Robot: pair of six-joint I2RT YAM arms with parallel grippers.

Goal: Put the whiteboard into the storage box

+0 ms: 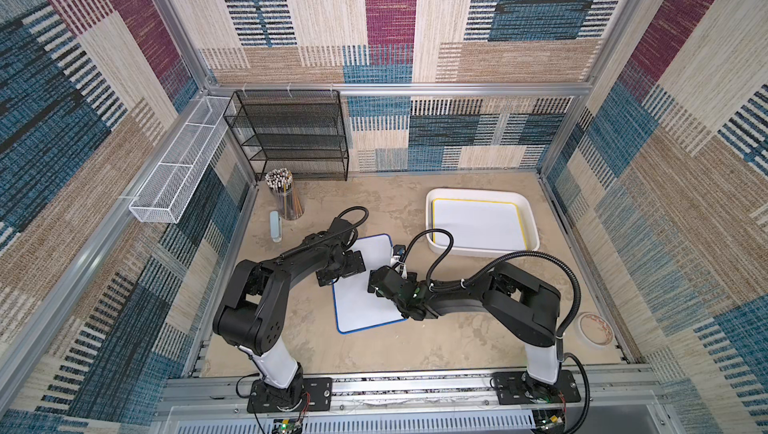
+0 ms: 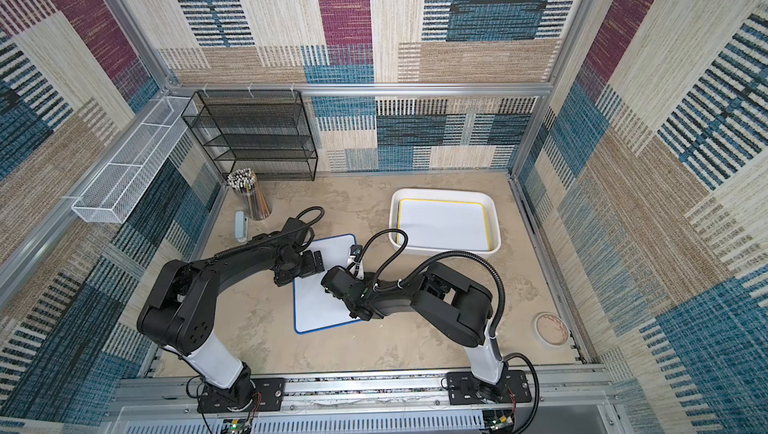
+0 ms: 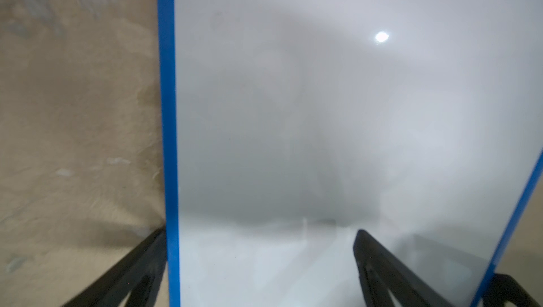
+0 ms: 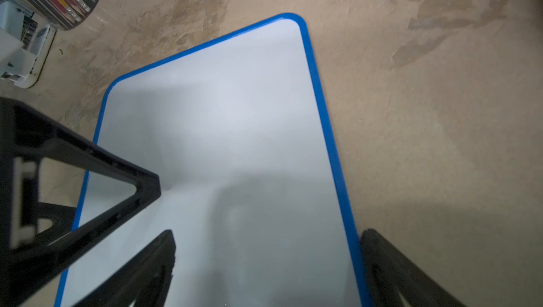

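The blue-edged whiteboard (image 1: 360, 310) lies flat on the table between my arms. My left gripper is low over its left part, fingers apart; one finger (image 3: 133, 278) is outside the left blue edge, the other above the white surface. From the opposite side my open right gripper reaches in, one finger (image 4: 396, 273) close against the right blue edge and the other over the board. Whether any finger touches the board is hard to tell. The white storage box (image 1: 483, 252) stands at the back right.
Inside the box lies a yellow-edged board (image 1: 480, 222). A pencil cup (image 1: 288, 200), a light-blue object (image 1: 275, 226) and a black wire rack (image 1: 300, 138) occupy the back left. A tape roll (image 1: 595, 329) rests at front right.
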